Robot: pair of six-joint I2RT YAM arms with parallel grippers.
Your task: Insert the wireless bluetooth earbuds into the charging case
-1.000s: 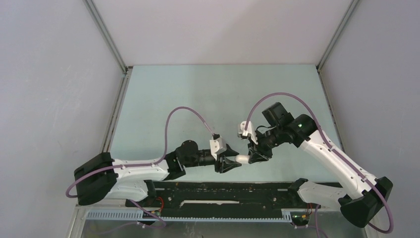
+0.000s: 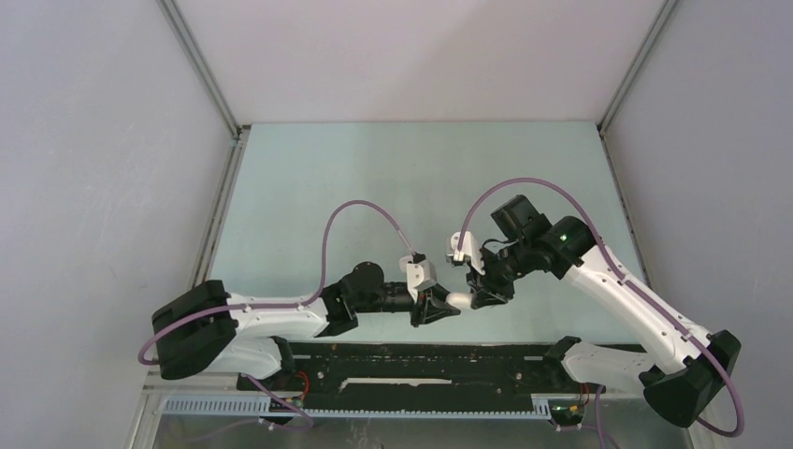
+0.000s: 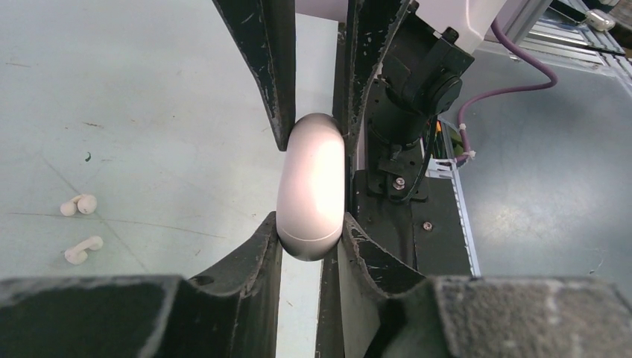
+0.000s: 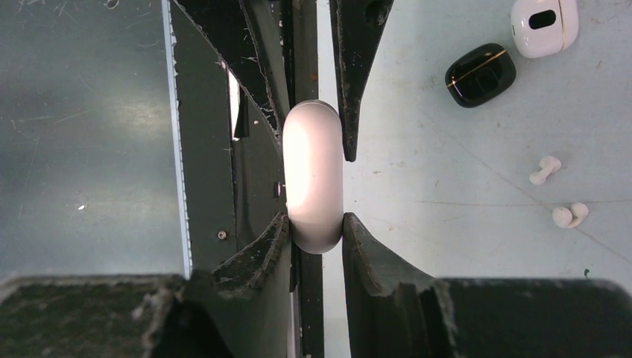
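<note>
A white charging case (image 2: 458,299) is held between both grippers over the front of the work surface. In the left wrist view my left gripper is shut on the case (image 3: 311,183), with the dark fingers of the other gripper at its far end. In the right wrist view my right gripper is also shut on it, its lid closed as far as shows. Two small white pieces, apparently earbuds, lie on the surface.
A black case (image 4: 480,74) and another white case (image 4: 544,22) lie on the work surface (image 2: 421,168), whose back is clear. The dark front rail (image 2: 411,369) runs just below the grippers.
My left gripper has moved slightly right and toward the front edge, closing onto the case held by my right gripper. The right arm has shifted very slightly toward the front.
</note>
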